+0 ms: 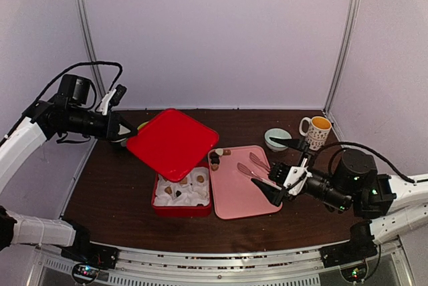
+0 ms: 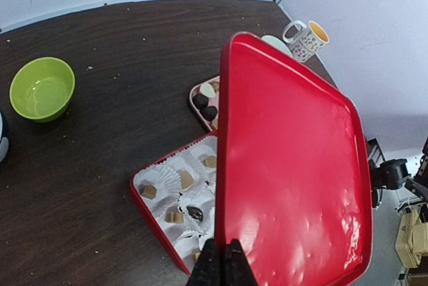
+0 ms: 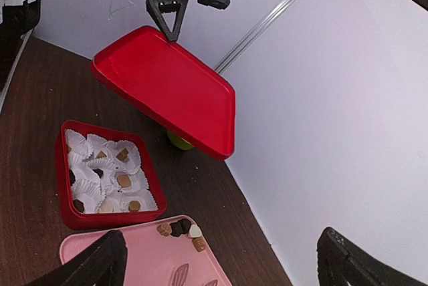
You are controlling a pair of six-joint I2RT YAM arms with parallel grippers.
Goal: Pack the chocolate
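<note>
A red lid (image 1: 172, 140) hangs tilted in the air above the left part of the red box (image 1: 180, 210), held at its edge by my left gripper, which is shut on it. The box (image 3: 110, 219) holds chocolates in white paper cups. A pink tray (image 1: 244, 202) to its right carries a small group of chocolates (image 1: 215, 159) and tongs (image 1: 249, 171). My right gripper (image 1: 274, 166) is open above the tray's right side, nothing between its fingers.
A green bowl (image 2: 41, 89) stands at the back left. A pale bowl (image 1: 277, 136) and a patterned mug (image 1: 314, 133) stand at the back right. The table's front left is clear.
</note>
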